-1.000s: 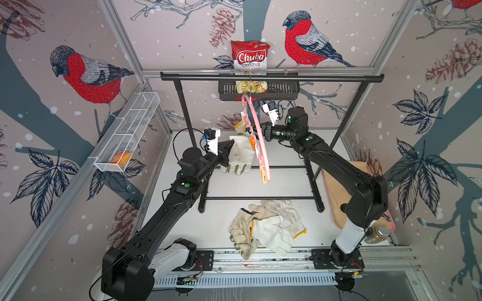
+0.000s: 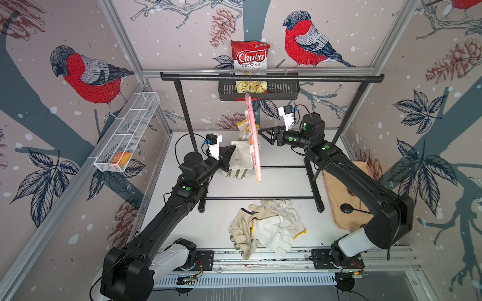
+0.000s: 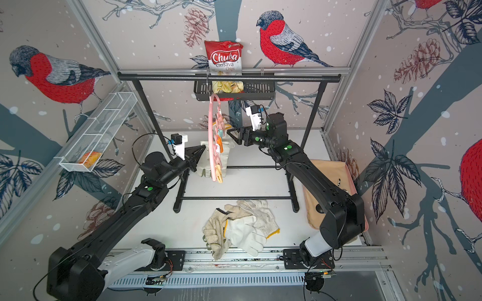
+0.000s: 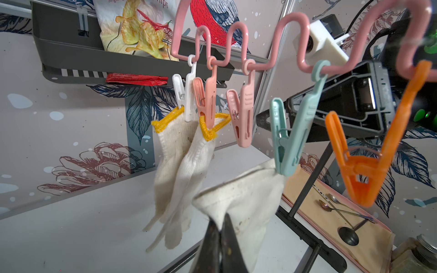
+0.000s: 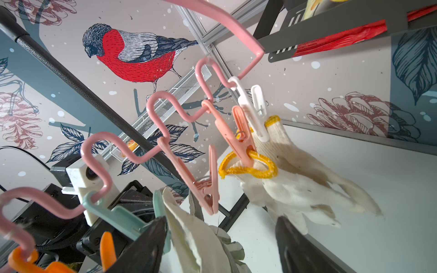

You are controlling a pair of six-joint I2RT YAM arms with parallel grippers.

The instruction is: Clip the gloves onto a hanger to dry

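A pink wavy hanger (image 2: 254,145) hangs from the black rail, carrying coloured pegs. In the left wrist view a white glove with a yellow cuff (image 4: 182,168) hangs from the white peg (image 4: 189,88) and the salmon peg (image 4: 207,95). A pale glove (image 4: 255,191) has its top corner at the tip of the mint peg (image 4: 298,127). My left gripper is shut, the cloth's edge gathered at its fingertips. On the hanger's other side, my right gripper stands open, nothing between its fingers, apart from the mint peg and glove.
Several loose gloves (image 2: 268,225) lie piled at the table's front. The pink peg (image 4: 243,109) and orange peg (image 4: 373,150) carry nothing. A dark shelf (image 2: 286,89) with a chip bag stands behind the rail; a brown board (image 2: 346,195) with utensils lies right.
My right gripper has drawn back to the right from the hanger and opened. The hanger has swung round to nearly edge-on. The left arm has hardly moved.
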